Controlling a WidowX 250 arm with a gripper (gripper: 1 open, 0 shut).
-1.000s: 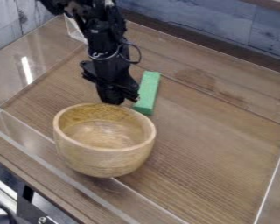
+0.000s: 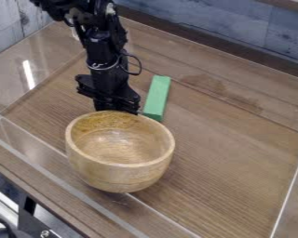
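Note:
A large tan wooden bowl (image 2: 119, 167) sits empty in the lower middle of the wooden table. The black gripper (image 2: 108, 107) hangs low just behind the bowl's back rim, its lower parts close to that rim. Whether it is open or shut, or has anything between its fingers, I cannot tell. A green rectangular block (image 2: 156, 97) lies flat to the right of the gripper, behind the bowl.
The bare wooden table (image 2: 233, 139) is clear to the right and at the back. Its left edge runs along the left side of the view, with cables and dark items beyond at the lower left.
The gripper has shifted a little to the left. The bowl sits slightly further right and lower in the view than it did.

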